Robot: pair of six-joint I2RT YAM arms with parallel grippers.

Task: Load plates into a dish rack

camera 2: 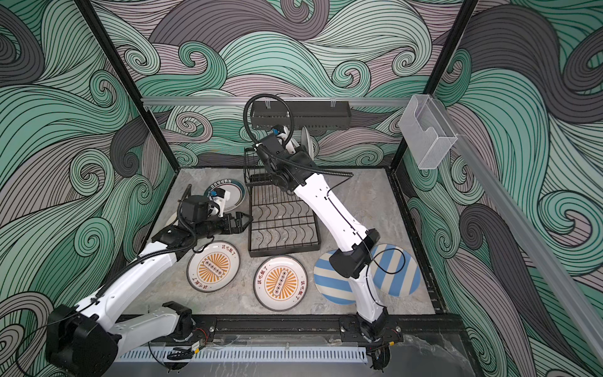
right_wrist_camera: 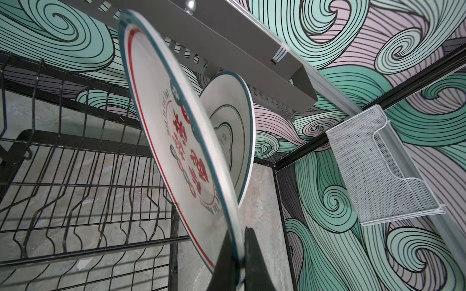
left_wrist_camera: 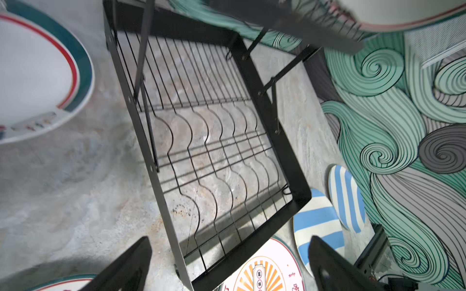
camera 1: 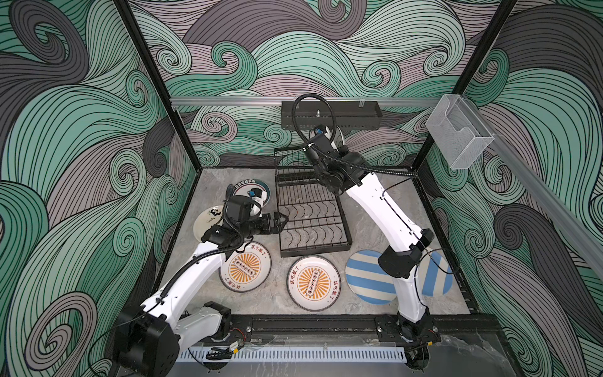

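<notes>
In the right wrist view my right gripper is shut on the rim of a white plate with a green edge and red lettering (right_wrist_camera: 194,160); this plate stands steeply tilted over the rack's upper tier. Behind it another white plate (right_wrist_camera: 242,111) stands on edge. The black wire rack (camera 1: 314,252) has empty lower slots. My left gripper is open and empty, by the rack's left side. Flat on the table lie a green-rimmed plate (left_wrist_camera: 77,104), a cream plate (camera 1: 207,223), and two orange-sunburst plates (camera 1: 245,268) (camera 1: 312,284).
Two blue-striped plates (camera 2: 333,286) (camera 2: 402,279) lie at the front right, partly under the right arm. A white mesh basket (right_wrist_camera: 383,169) hangs on the right rail. A dark shelf box (camera 1: 358,113) is fixed behind the rack. Bare table shows right of the rack.
</notes>
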